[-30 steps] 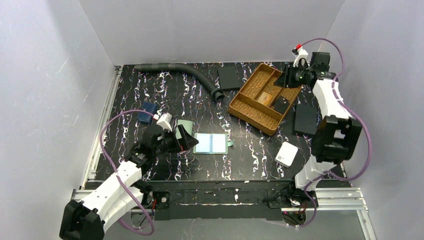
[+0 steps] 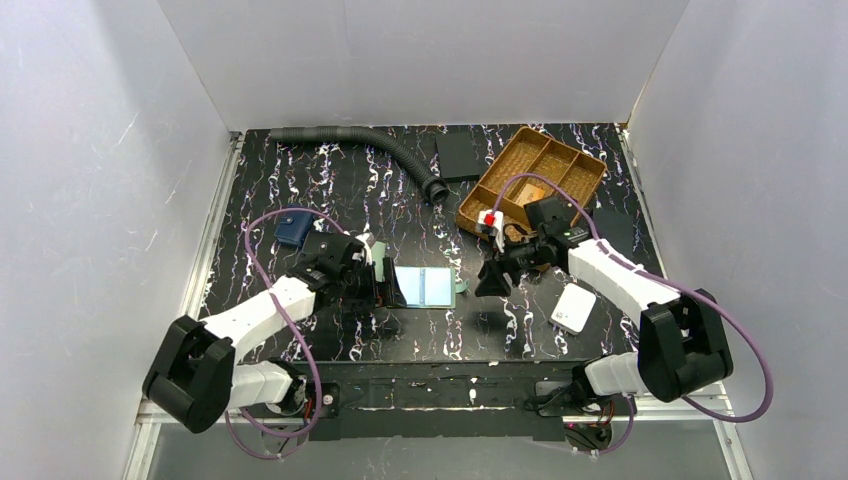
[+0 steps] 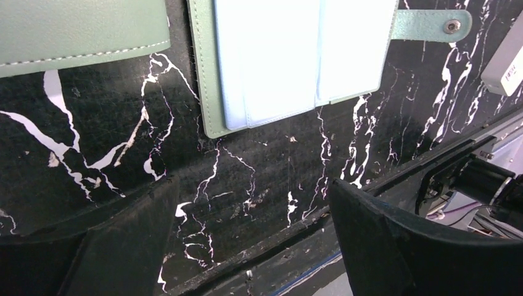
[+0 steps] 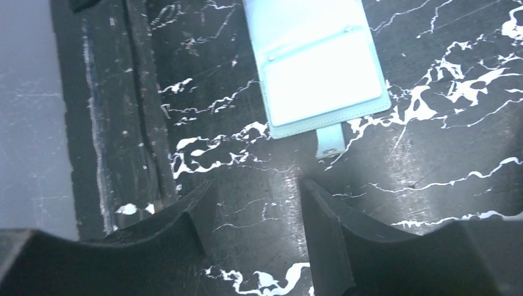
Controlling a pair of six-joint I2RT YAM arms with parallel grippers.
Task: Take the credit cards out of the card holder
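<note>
The card holder (image 2: pixel 426 287) lies open on the marble table, sage green with pale plastic sleeves (image 3: pixel 274 58). Its strap with a snap (image 3: pixel 419 25) points right. My left gripper (image 2: pixel 388 285) is over the holder's left edge; in the left wrist view its open fingers (image 3: pixel 404 250) are apart, with only table between them. My right gripper (image 2: pixel 492 282) is open just right of the holder, fingers apart below the strap (image 4: pixel 329 139) in the right wrist view, nothing between them.
A wicker divided tray (image 2: pixel 505 175) stands at back right, a white box (image 2: pixel 573 308) at front right, a blue pouch (image 2: pixel 294 228) at left. A green piece (image 3: pixel 74 31) lies left of the holder. A black hose (image 2: pixel 340 134) and dark slab (image 2: pixel 456 156) are behind.
My right gripper has swept from over the wicker tray at the back right down-left to beside the card holder. My left gripper has moved slightly rightward and turned toward the holder.
</note>
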